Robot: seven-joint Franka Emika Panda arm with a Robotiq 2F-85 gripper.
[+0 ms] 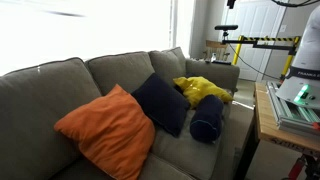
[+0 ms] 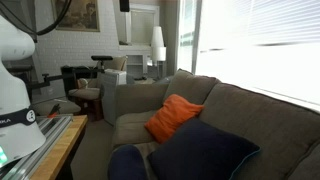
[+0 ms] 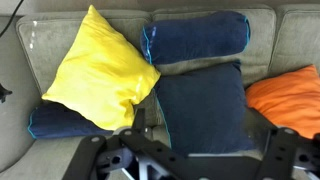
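Observation:
Below my gripper, the wrist view shows a couch (image 3: 265, 55) with pillows on it. The fingers stand open, nothing held between them. A yellow pillow (image 3: 100, 68) lies at the left, overlapping a dark navy bolster (image 3: 62, 122). Another navy bolster (image 3: 198, 37) is near the top. Beneath it lies a square navy pillow (image 3: 205, 108), partly hidden by the gripper at the bottom. An orange pillow (image 3: 287, 98) is at the right edge. In exterior view 1, the orange pillow (image 1: 110, 133) and navy pillow (image 1: 162, 103) rest against the backrest.
A wooden table (image 1: 268, 115) stands in front of the couch, bearing the robot's base hardware (image 1: 300, 100). Behind the couch is a bright window (image 2: 255, 45). The couch arm (image 2: 140, 97) bounds the seat at its far end in exterior view 2.

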